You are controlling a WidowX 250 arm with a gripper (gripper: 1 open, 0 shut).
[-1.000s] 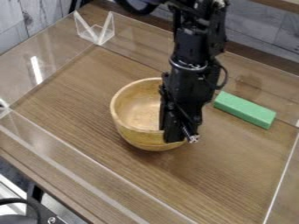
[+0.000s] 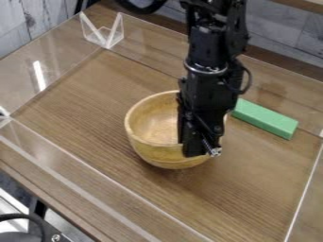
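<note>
A yellow wooden bowl point(image 2: 151, 128) sits upright on the wooden table in the middle of the view. My black gripper point(image 2: 197, 144) reaches down from the top over the bowl's right side and hides that part of it. Its lower end is at the bowl's front right rim; whether its fingers are shut on the rim cannot be seen.
A green block point(image 2: 265, 119) lies to the right of the arm. A clear plastic V-shaped stand point(image 2: 104, 30) stands at the back left. The table point(image 2: 89, 104) is clear on the left and at the front; a black cable curves at the lower left corner.
My gripper and the bowl have shifted slightly to the right and down in the view.
</note>
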